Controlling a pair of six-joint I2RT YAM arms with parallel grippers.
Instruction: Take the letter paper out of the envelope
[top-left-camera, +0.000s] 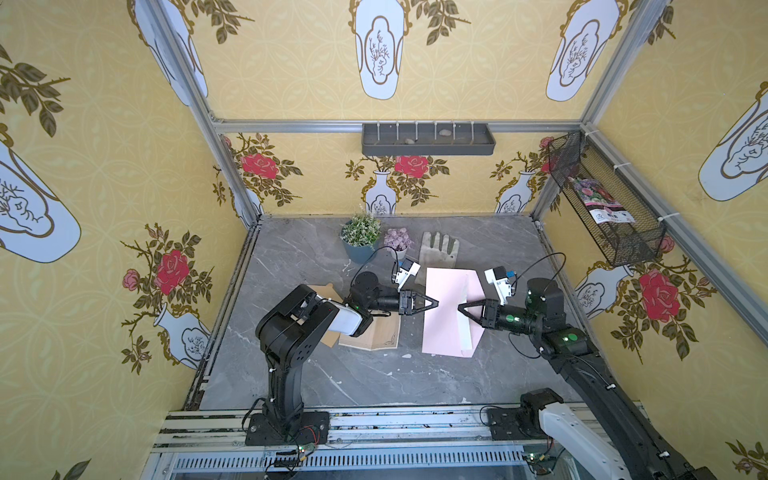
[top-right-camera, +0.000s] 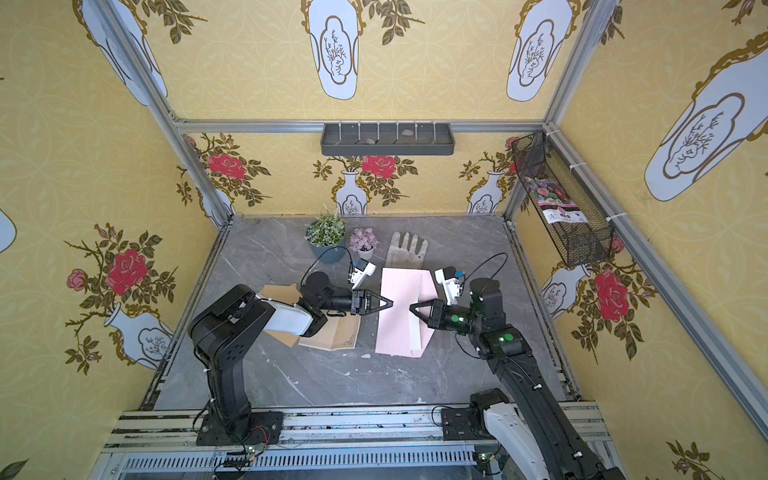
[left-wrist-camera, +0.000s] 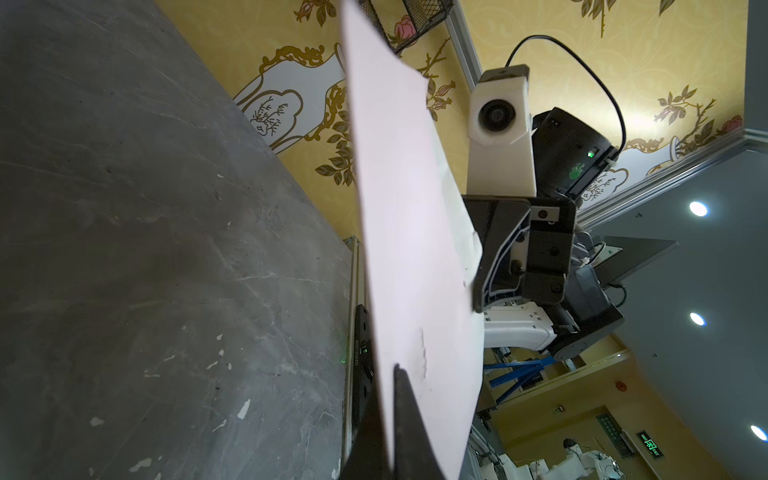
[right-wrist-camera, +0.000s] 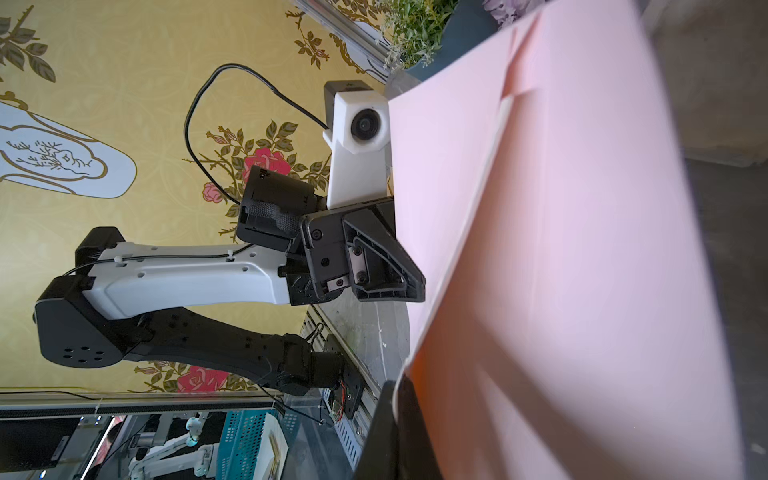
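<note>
Between the two arms, above the grey table, is the pink envelope. Along its right part runs a pale strip; I cannot tell whether it is letter paper or the envelope's inner side. My left gripper is shut on the left edge of the envelope, which passes between its fingers. On the right, my right gripper is shut on the whitish edge along the opening, with a gap showing between the pink layers. How many layers lie in either grip is hidden.
Under the left forearm lies an open tan folder-like object. Behind the envelope are a grey glove-shaped piece, a green potted plant and a small purple one. The front table strip is clear.
</note>
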